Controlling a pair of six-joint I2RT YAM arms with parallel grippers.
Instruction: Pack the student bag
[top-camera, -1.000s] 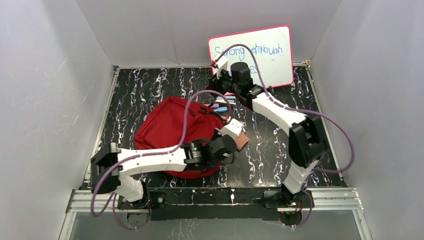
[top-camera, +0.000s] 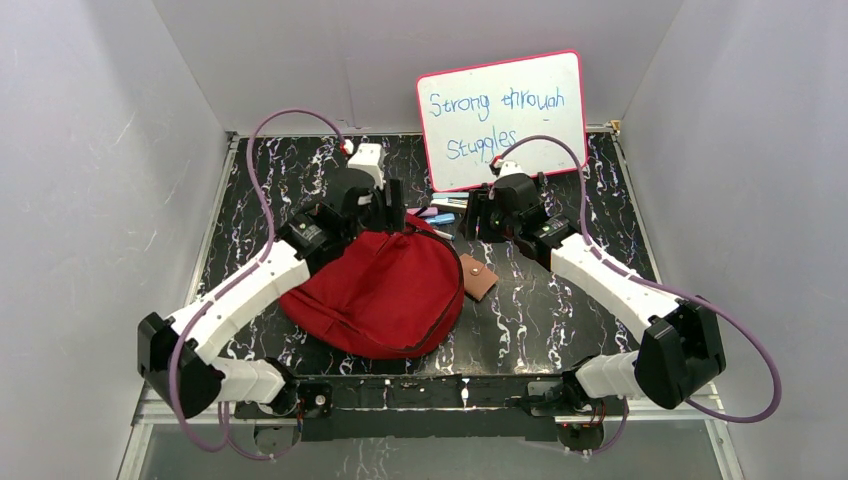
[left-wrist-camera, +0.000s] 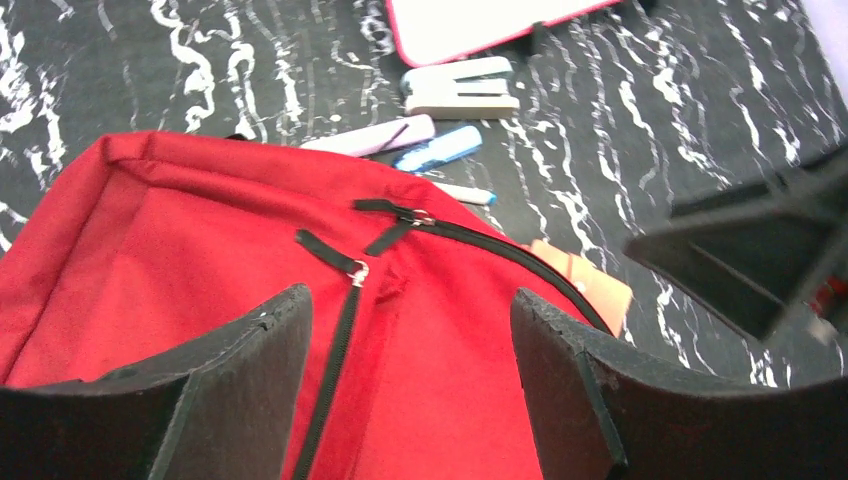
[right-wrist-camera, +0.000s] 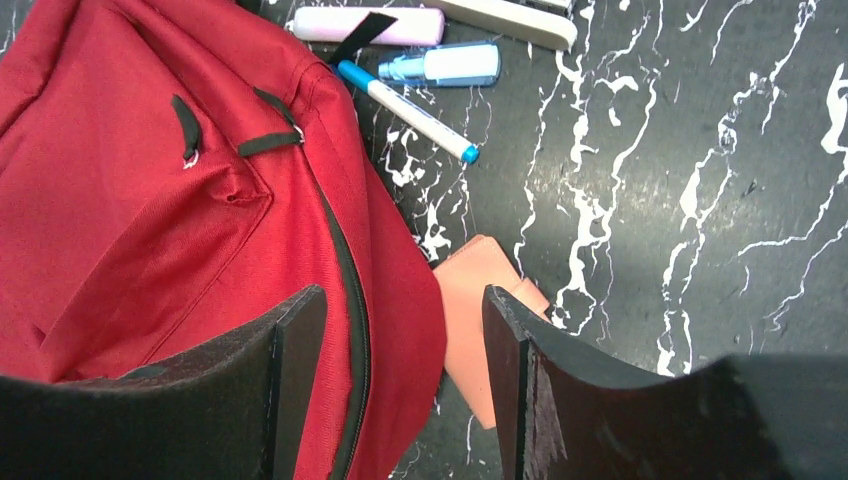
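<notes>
A red bag (top-camera: 385, 295) lies on the dark marbled table, its black zipper (right-wrist-camera: 352, 330) running along the right side. Beyond its upper right edge are a pink cylinder (right-wrist-camera: 375, 25), a blue-capped bottle (right-wrist-camera: 458, 64), a white-and-blue marker (right-wrist-camera: 415, 115) and a pale stapler-like item (right-wrist-camera: 510, 20). A brown wallet-like item (top-camera: 479, 278) rests against the bag's right side. Above the bag's upper edge hovers my left gripper, open and empty. My right gripper also hangs open, over the bag's right edge and the brown item, holding nothing.
A whiteboard (top-camera: 500, 110) with handwriting leans at the back. Grey walls (top-camera: 90, 150) enclose the table. The two grippers stand fairly close together, and the table (top-camera: 590, 320) on the right is clear.
From over the bag's lower right, my left gripper has moved up and left to its upper edge. My right gripper has come down and right, away from the whiteboard.
</notes>
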